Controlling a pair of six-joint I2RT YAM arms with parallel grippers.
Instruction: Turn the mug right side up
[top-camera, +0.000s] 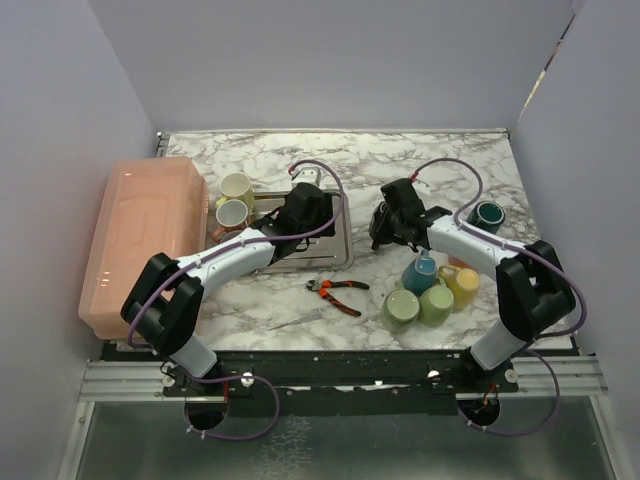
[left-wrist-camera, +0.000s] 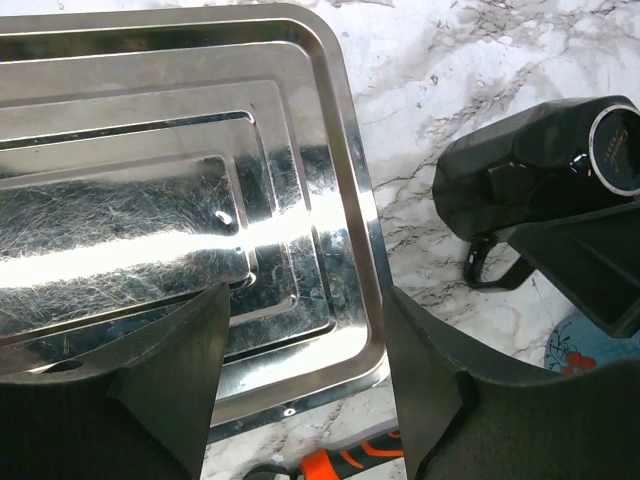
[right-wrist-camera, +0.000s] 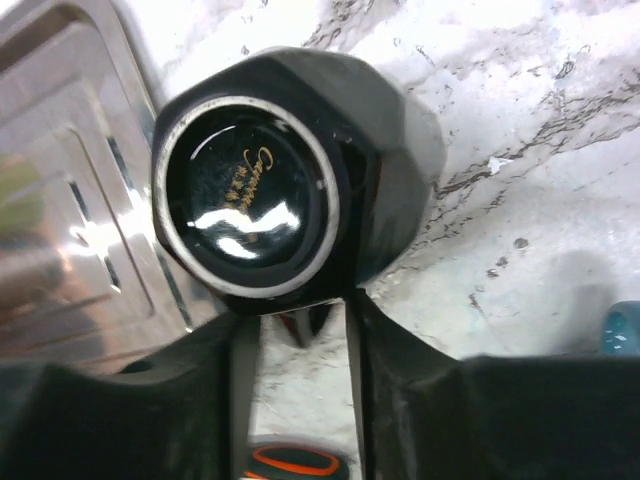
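Note:
The black mug (left-wrist-camera: 520, 160) is upside down right of the steel tray (left-wrist-camera: 352, 190), its handle toward the near side and its base up. In the right wrist view its base (right-wrist-camera: 248, 200) fills the upper middle. My right gripper is at the mug, fingers close to its lower edge with a gap between them; whether they touch is unclear. My left gripper hangs over the tray's right part, part open, nothing between its fingers.
Red-handled pliers (top-camera: 338, 295) lie on the near marble. Several coloured mugs (top-camera: 435, 305) crowd the right side. More mugs (top-camera: 235, 187) stand at the tray's left, beside a pink box (top-camera: 140, 240). The back of the table is clear.

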